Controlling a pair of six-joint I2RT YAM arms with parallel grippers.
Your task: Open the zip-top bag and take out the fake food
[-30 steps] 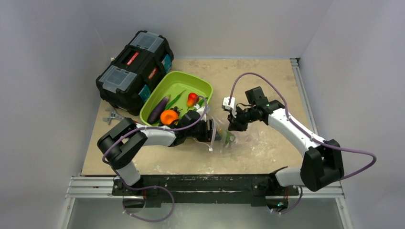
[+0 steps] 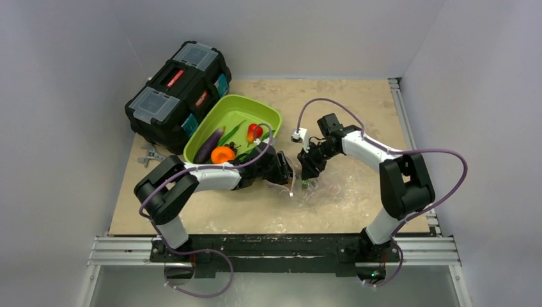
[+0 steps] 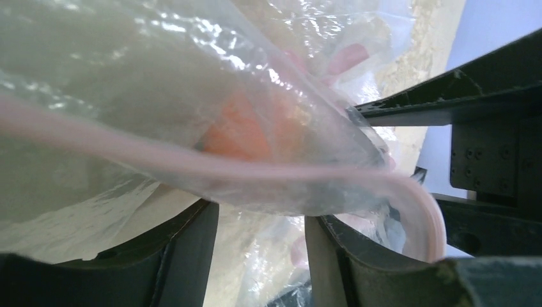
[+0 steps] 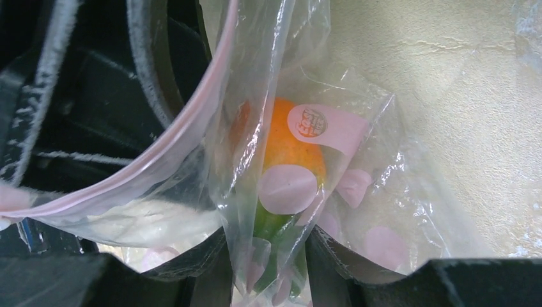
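Observation:
The clear zip top bag [image 2: 319, 192] lies crumpled at the table's middle, its pink-edged opening raised. Orange-and-green fake food [image 4: 291, 153] shows inside it in the right wrist view, and blurred orange through plastic in the left. My left gripper [image 2: 281, 167] is at the bag's left side, part open, with the pink rim just above its fingertips in its wrist view. My right gripper [image 2: 310, 167] is over the bag from the right, fingers apart around bag and green food; whether it grips them is unclear.
A green tray [image 2: 233, 109] with eggplant, orange item, peppers and other food stands behind the left arm. A black toolbox [image 2: 176, 96] and a wrench [image 2: 150, 153] are at the left. The table's right and front areas are fairly clear.
The right arm has moved left and toward the bag's middle. My left gripper and the green tray have shifted slightly.

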